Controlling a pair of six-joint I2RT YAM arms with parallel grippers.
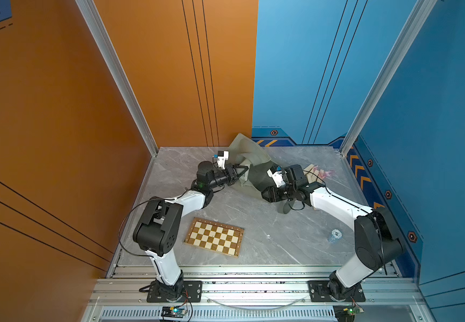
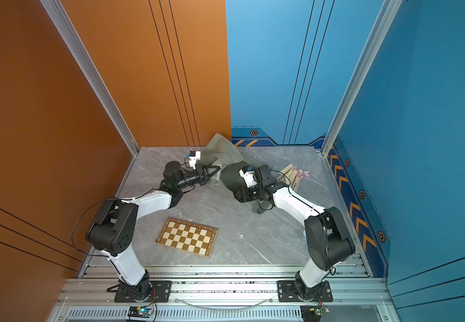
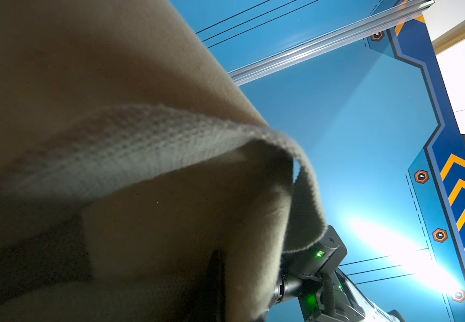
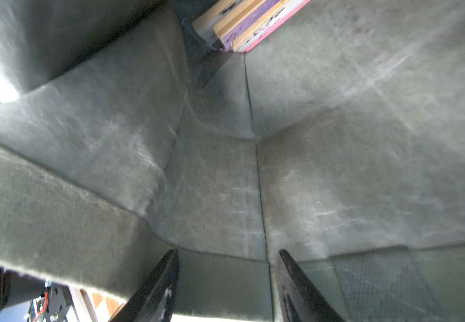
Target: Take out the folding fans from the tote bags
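Observation:
A grey-green tote bag [image 1: 248,142] lies at the back centre. My left gripper [image 1: 243,169] is at its upper folded cloth, shut; in the left wrist view cloth hides most of its fingers. My right gripper points into the bag's mouth, fingers apart with nothing between them. Deep inside, several wooden folding fans [image 4: 248,24] lie together at the top of the right wrist view, above the fingertips.
More fans [image 2: 294,174] lie on the table right of the bag, partly behind the right arm. A checkered board [image 1: 213,236] is at the front centre; a small clear object [image 1: 336,234] is at front right.

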